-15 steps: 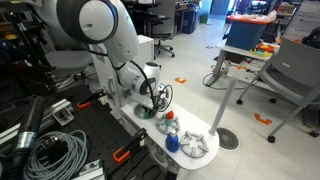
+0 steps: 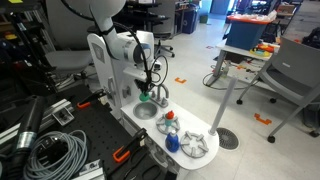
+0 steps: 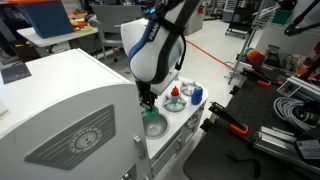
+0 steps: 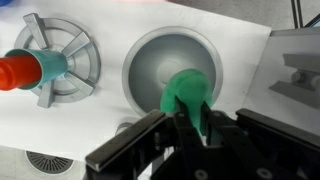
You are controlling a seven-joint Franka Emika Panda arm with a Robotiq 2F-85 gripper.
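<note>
A green object [image 4: 190,90], perhaps a sponge or cloth, is gripped by my gripper, whose dark fingers close on its near side. In the wrist view it overlaps the lower right part of a round grey sink bowl [image 4: 145,72]. Exterior view 1 has the green object [image 2: 144,97] at the back rim of the bowl [image 2: 146,110], below the white arm. From exterior view 2 the green object [image 3: 150,112] appears just above the bowl [image 3: 155,127]. Whether it touches the bowl cannot be told.
A teal cup with a red item [image 4: 20,71] stands on a grey burner [image 4: 75,45] beside the bowl. Farther along the white counter are another burner [image 2: 194,145] and a blue object [image 2: 172,142]. A faucet [image 2: 160,94] stands behind the bowl.
The arm and the green object have moved up in exterior view 1, from the bowl to above it. The cup stays on the burner.
</note>
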